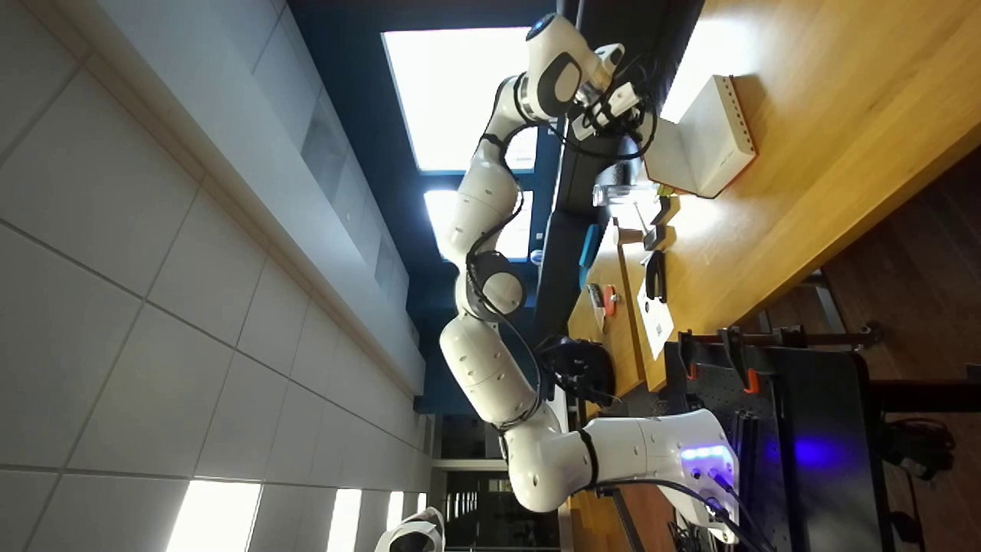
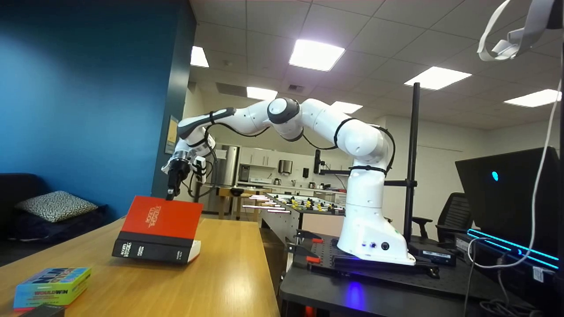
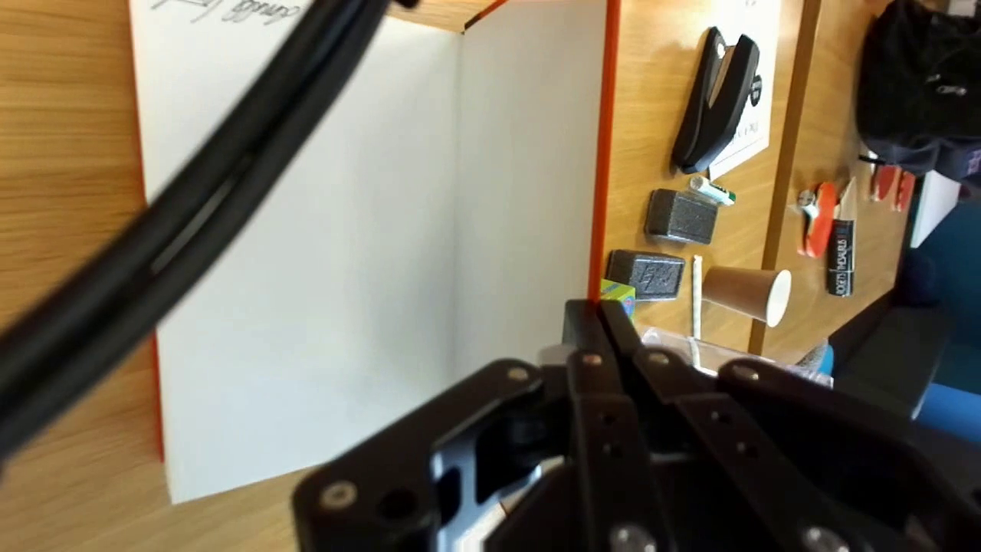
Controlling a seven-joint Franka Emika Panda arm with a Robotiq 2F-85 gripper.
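Observation:
A thick book with a red and black cover [image 2: 164, 216] lies on the table, its front cover raised at a steep tilt. In the wrist view its pale page [image 3: 303, 276] is exposed on the left. My gripper is shut at the free edge of the raised cover, and the thin red edge runs in between its fingertips. From the side, the gripper [image 2: 170, 194] meets the cover's top edge. In the other exterior view, the book [image 1: 708, 147] stands part open under the gripper [image 1: 636, 138], whose fingertips are hard to make out there.
Beside the book are two dark blocks [image 3: 681, 216], a stapler [image 3: 717, 101], a marker [image 3: 712, 190], a brown paper cup [image 3: 740, 290] and a clear container [image 3: 680, 342]. A colourful game box [image 2: 52, 288] sits near the table's corner. Bare table [image 1: 828, 138] spreads across the near side.

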